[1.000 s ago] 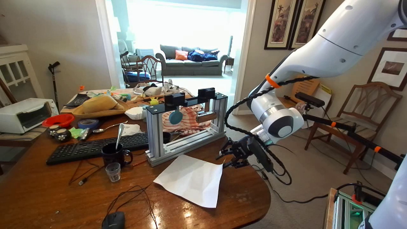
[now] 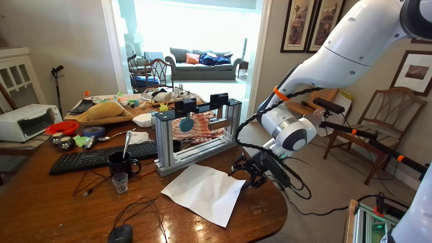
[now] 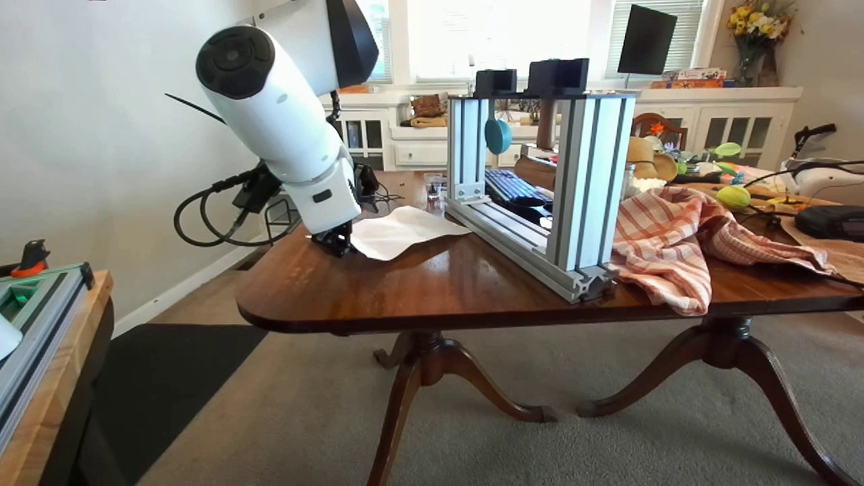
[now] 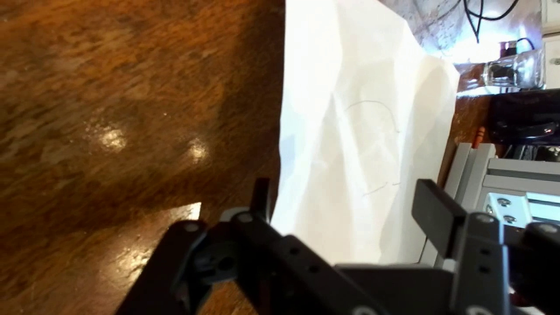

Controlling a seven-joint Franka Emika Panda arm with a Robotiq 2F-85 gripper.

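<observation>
A creased white sheet of paper (image 2: 204, 192) lies on the wooden table, its surface wavy rather than flat. Faint pencil lines show on the paper (image 4: 362, 141) in the wrist view. My gripper (image 2: 238, 180) is low at the sheet's right-hand edge, its fingers open. Seen from the wrist, the gripper has one finger beside the paper's left edge and the other past its right side, with the sheet stretching across the gap, not pinched. In exterior view 2 the paper (image 3: 405, 232) reaches the gripper (image 3: 336, 241), whose fingertips are mostly hidden.
An aluminium frame (image 2: 165, 145) with black holders stands just behind the paper. To the left are a dark mug (image 2: 119, 165) with a spoon, a small clear cup (image 2: 120, 183), a keyboard (image 2: 93, 157) and a mouse (image 2: 120, 234). Bare tabletop (image 2: 259, 210) lies at the front right.
My gripper has come down a little, and the arm has shifted left. The paper's near-gripper edge, pulled in earlier, now spreads farther right, with its front corner lower in view.
</observation>
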